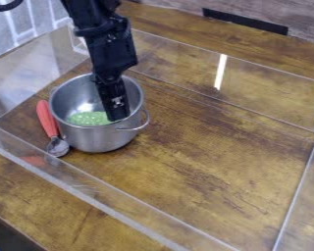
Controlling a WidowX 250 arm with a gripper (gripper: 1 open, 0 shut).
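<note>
A steel pot (107,137) with a wire handle stands on the wooden table at the left. A green speckled object (89,119) lies inside it. My gripper (113,110) reaches down into the pot over the right part of that object; whether anything is between its dark fingers cannot be made out. A red-handled utensil (48,122) with a metal end lies just left of the pot.
The wooden table (226,147) is clear to the right. Transparent panels border the area, with their edges crossing the front, left and right of the view.
</note>
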